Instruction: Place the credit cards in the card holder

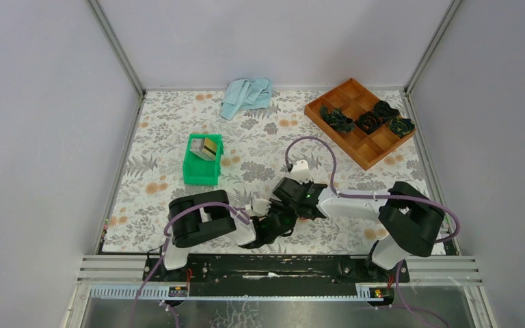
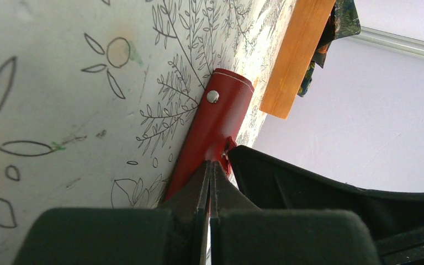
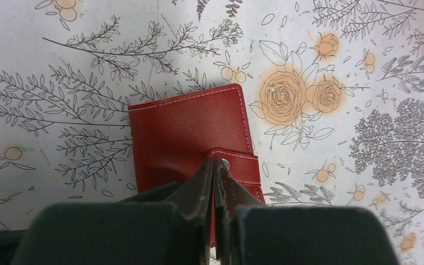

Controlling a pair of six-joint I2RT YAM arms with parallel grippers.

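Observation:
A red leather card holder (image 3: 176, 132) with stitched edges and a snap strap lies on the floral mat, mostly hidden under the arms in the top view. My right gripper is shut at its strap; whatever is between the fingertips is barely visible. My left gripper is shut low beside the holder, whose rounded side (image 2: 221, 105) fills the middle of the left wrist view; nothing shows between those fingers. In the top view a small stack of boxes or cards (image 1: 203, 147) sits in a green bin (image 1: 202, 175).
A wooden divided tray (image 1: 366, 152) with dark crumpled items stands at the back right. A light blue cloth (image 1: 246, 96) lies at the back middle. The mat's left and upper-middle areas are mostly clear.

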